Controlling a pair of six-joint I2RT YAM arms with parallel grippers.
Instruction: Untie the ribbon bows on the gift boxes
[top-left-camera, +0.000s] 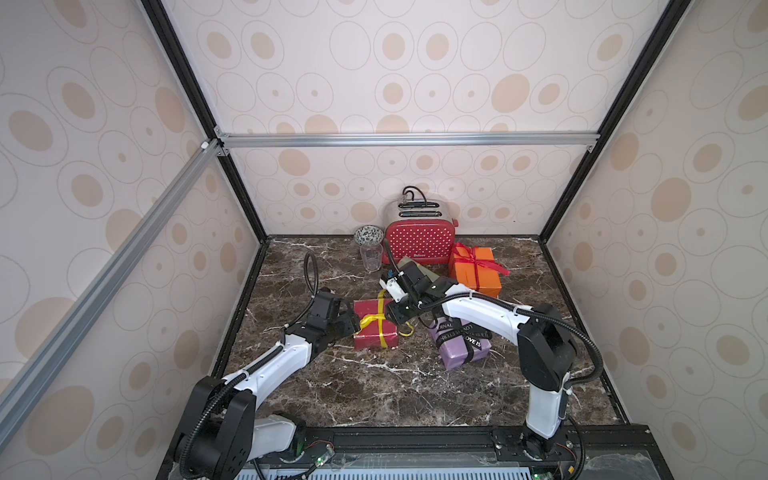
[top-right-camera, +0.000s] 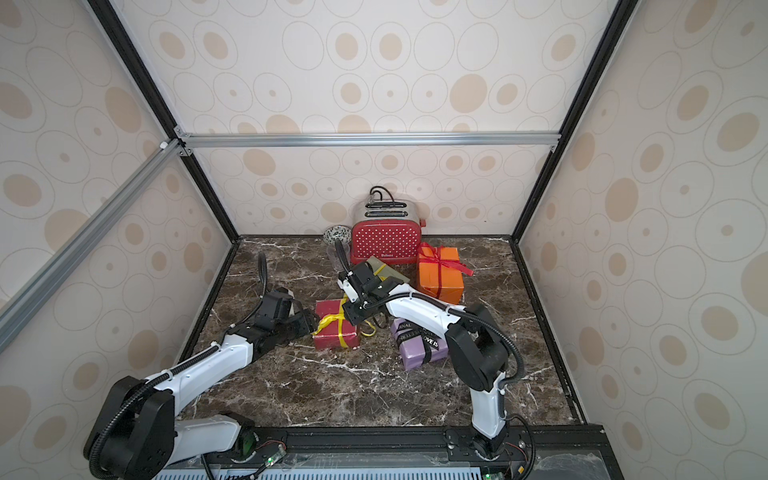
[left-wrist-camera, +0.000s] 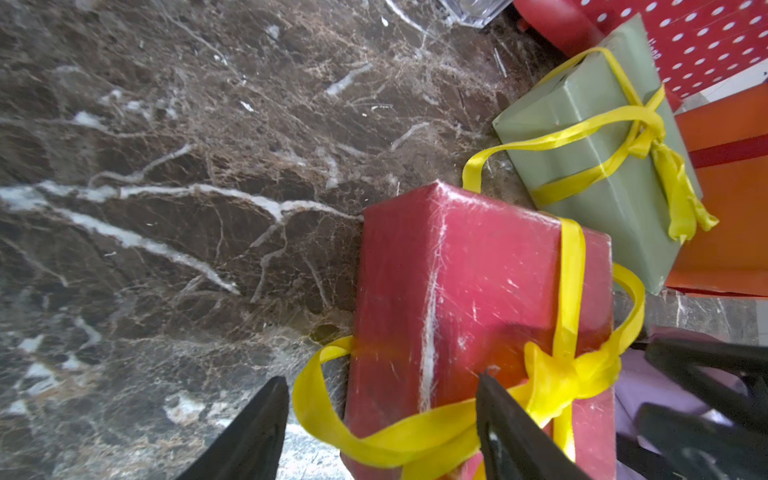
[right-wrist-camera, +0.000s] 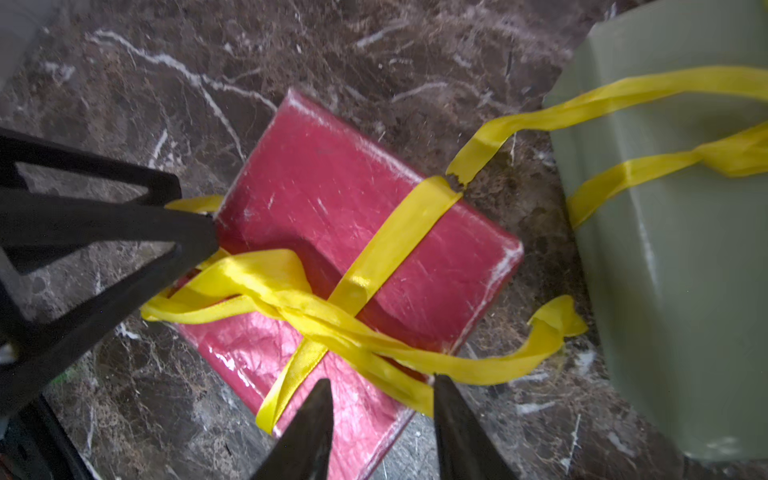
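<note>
A red box (left-wrist-camera: 424, 272) with a yellow ribbon bow (left-wrist-camera: 564, 376) sits mid-table, loops trailing over its sides. My left gripper is open at its left side, a yellow loop lying between the fingertips. My right gripper hangs over the same box, fingers part open by the trailing ribbon, not visibly closed on it. Behind stands a green box (right-wrist-camera: 656, 280) with yellow ribbon. A purple box (top-left-camera: 448, 352) with black printed ribbon lies at the right; an orange box (top-left-camera: 476, 272) with red ribbon is behind it.
A red dotted toaster (top-left-camera: 416, 240) and a glass jar (top-left-camera: 369, 252) stand at the back wall. The table (top-left-camera: 368, 392) is clear at the front and left.
</note>
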